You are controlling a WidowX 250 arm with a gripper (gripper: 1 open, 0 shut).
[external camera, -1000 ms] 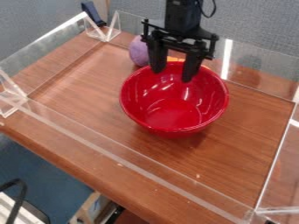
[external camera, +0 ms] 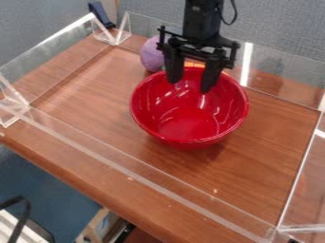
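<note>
My black gripper hangs from the top middle over the back half of a red bowl, its two fingers apart above the bowl's interior with nothing visible between them. A purple round object sits behind the bowl at the left, partly hidden by the gripper. Something orange behind the gripper is mostly hidden.
Clear acrylic walls ring the wooden table. The table's left part and the area right of the bowl are clear. A dark blue object is at the back left corner.
</note>
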